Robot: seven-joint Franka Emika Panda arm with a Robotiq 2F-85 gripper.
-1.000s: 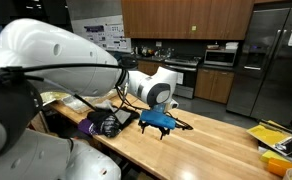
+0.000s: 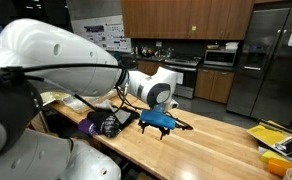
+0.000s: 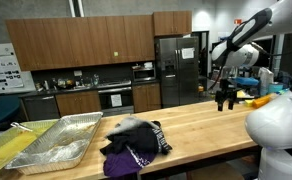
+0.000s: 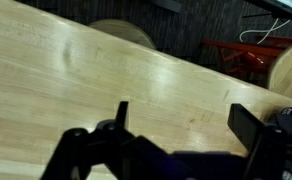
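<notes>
My gripper (image 2: 153, 134) hangs over the left part of the wooden table in exterior view 1, its fingers spread and nothing between them. Exterior view 2 has the same gripper (image 3: 225, 105) at the far right, above the tabletop (image 3: 191, 125). Seen from the wrist, two dark fingers (image 4: 72, 150) frame bare pale wood (image 4: 176, 110) near the table's edge.
Yellow items (image 2: 271, 133) lie at the table's right side. Dark and purple cloths (image 3: 131, 150) and a foil tray (image 3: 61, 143) are on the opposite side. Round stools (image 4: 124, 32) stand below the edge. The middle of the table is clear.
</notes>
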